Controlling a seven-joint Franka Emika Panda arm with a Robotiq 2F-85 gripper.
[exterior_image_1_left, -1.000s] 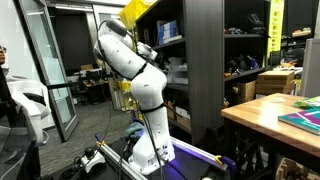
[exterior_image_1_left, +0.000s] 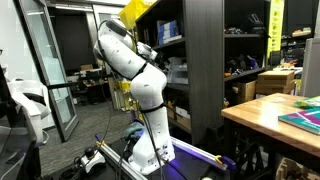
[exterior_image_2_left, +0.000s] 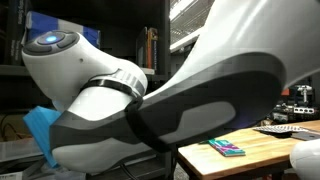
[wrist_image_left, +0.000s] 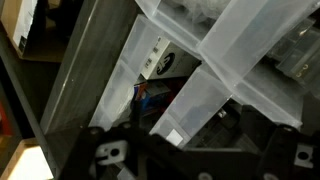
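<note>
My gripper shows dark at the bottom of the wrist view, its two fingers spread apart with nothing seen between them. Beyond it are translucent plastic bins (wrist_image_left: 187, 108), which look tilted in this view. One bin holds a small box with a round dark mark (wrist_image_left: 160, 58) and some dark items. Clear wrapped material (wrist_image_left: 200, 8) lies in a bin at the top. From the side, the arm (exterior_image_1_left: 148, 95) reaches up beside the dark shelf, close to the clear bins (exterior_image_1_left: 178, 73). The gripper itself is hard to make out there, and the arm fills much of the second exterior view.
Dark shelving (exterior_image_1_left: 207, 80) stands beside the arm, with boards above and below the bins. A wooden table (exterior_image_1_left: 265, 115) holding a colourful booklet (exterior_image_1_left: 302, 120) is at the right. Cardboard boxes (exterior_image_1_left: 275, 82) sit on a shelf behind the table.
</note>
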